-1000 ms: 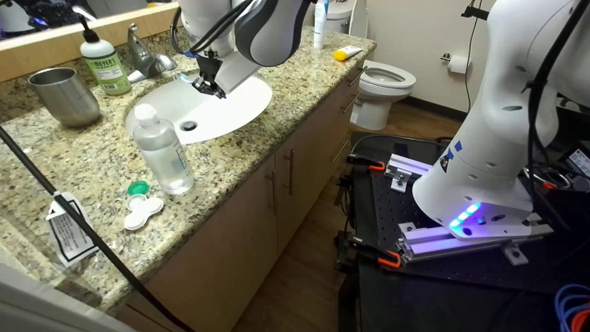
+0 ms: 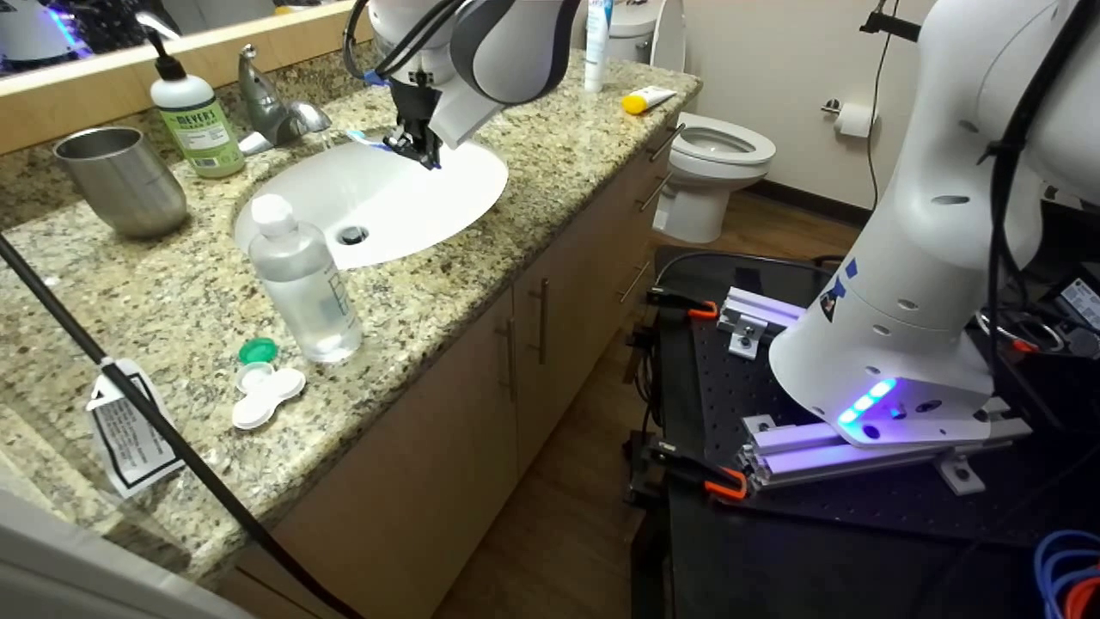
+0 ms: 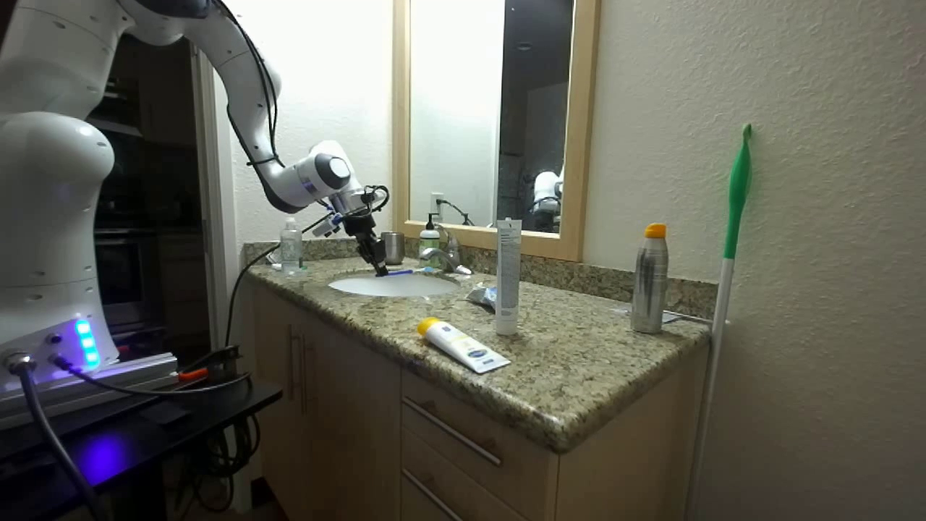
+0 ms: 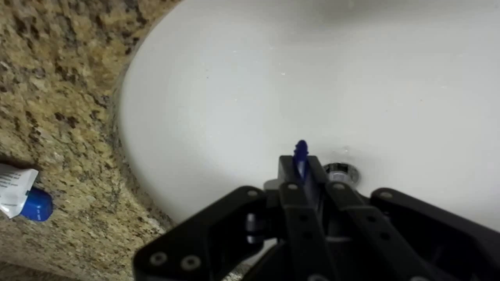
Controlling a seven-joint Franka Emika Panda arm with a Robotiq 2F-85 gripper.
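Over the white sink basin (image 2: pixel 407 217) hangs my gripper (image 2: pixel 429 160), shut on a slim blue toothbrush (image 3: pixel 399 273). In exterior view 1 the pale blue and white end of the toothbrush (image 2: pixel 363 138) sticks out toward the faucet side. Only its dark blue tip (image 4: pixel 300 149) shows between the fingertips in the wrist view, with the rest hidden by the fingers (image 4: pixel 284 169). The sink drain (image 4: pixel 341 173) lies below, just right of the fingers in that view.
A faucet (image 2: pixel 273 108), soap bottle (image 2: pixel 201 124) and metal cup (image 2: pixel 124 186) line the back. A clear bottle (image 2: pixel 304 284) stands left of the basin. Tubes, including an upright white one (image 3: pixel 508 278), and a spray can (image 3: pixel 649 282) occupy the other end.
In exterior view 1 my gripper has shifted right and slightly up over the basin, carrying the toothbrush along. The objects on the counter have stayed put.
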